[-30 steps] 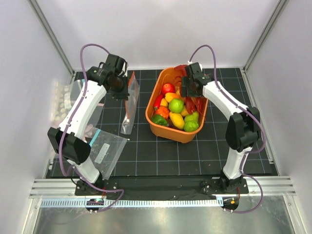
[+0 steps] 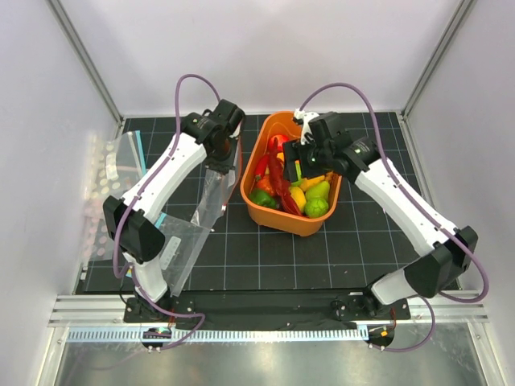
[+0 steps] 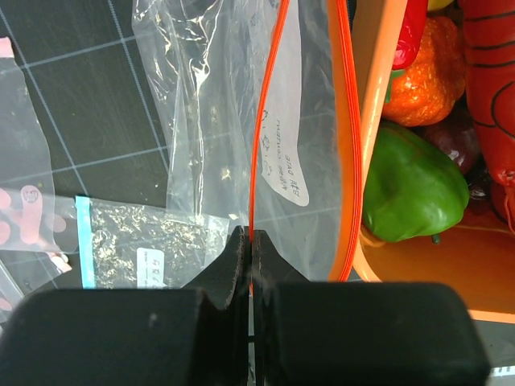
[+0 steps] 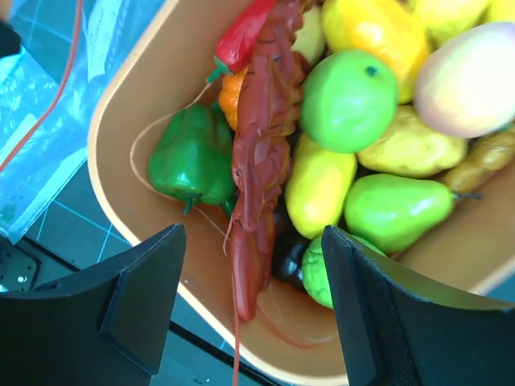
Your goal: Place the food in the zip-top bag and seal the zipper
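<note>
My left gripper is shut on the thin orange edge of a clear zip top bag (image 3: 217, 104). The bag hangs against the left side of the orange basket (image 2: 294, 223), its two orange-lined edges apart. Over the basket, my right gripper stands open, with nothing gripped between its fingers. Below them a red toy lobster (image 4: 256, 169) lies lengthwise on the food. Around it are a green pepper (image 4: 193, 157), a green round fruit (image 4: 350, 100), a yellow fruit (image 4: 319, 186) and a green pear (image 4: 398, 211). The right fingertips are hidden in the top view.
Other clear bags lie on the left, one with a light-blue strip (image 3: 84, 241). The basket's rim (image 4: 103, 189) rises round the food. Dark gridded table (image 2: 273, 261) is clear in front of the basket.
My left gripper has moved right with the bag, up to the basket. The right gripper has shifted left over the basket, and the lobster now lies lengthwise nearer its middle, having been at the back right.
</note>
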